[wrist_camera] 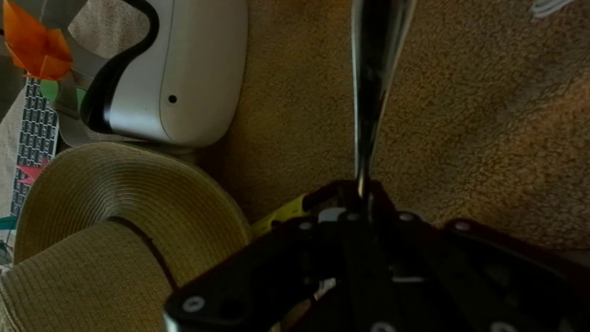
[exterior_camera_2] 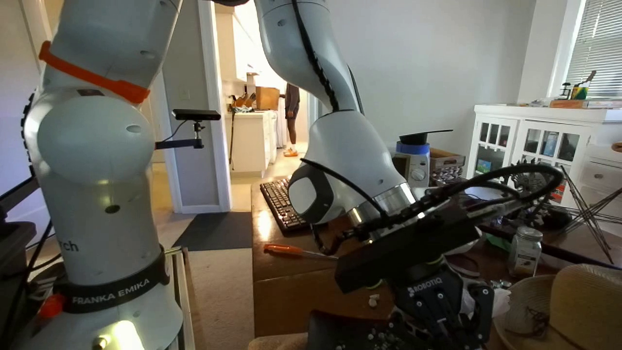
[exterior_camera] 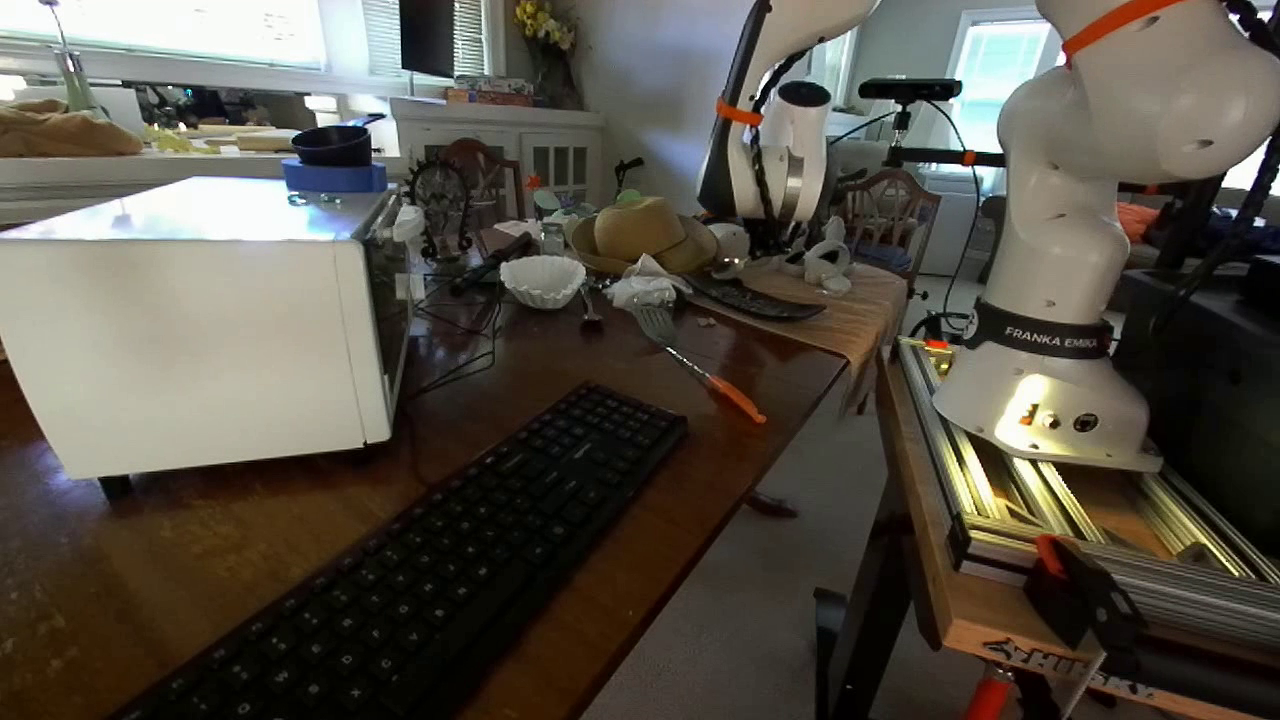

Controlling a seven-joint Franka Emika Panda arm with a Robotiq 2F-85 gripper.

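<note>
A long, shiny metal piece (wrist_camera: 369, 83) stands out from the fingertips of my gripper in the wrist view, and the fingers are shut on it. It widens away from the fingers; its far end is out of frame, so what it is stays unclear. Tan towel-like cloth (wrist_camera: 298, 110) lies beneath it. In exterior view 2 the gripper (exterior_camera_2: 440, 312) points down over the cluttered end of the table, its fingertips not clearly seen. Exterior view 1 shows the wrist close behind a straw hat (exterior_camera: 642, 228), the fingers mostly hidden.
The straw hat (wrist_camera: 110, 221) and a white headset (wrist_camera: 204, 72) lie close beside the gripper. Farther along the table are a white bowl (exterior_camera: 543, 283), an orange-handled fork (exterior_camera: 732, 396), a black keyboard (exterior_camera: 480, 528) and a white box-like appliance (exterior_camera: 192, 348). A glass jar (exterior_camera_2: 525, 251) stands near the hat.
</note>
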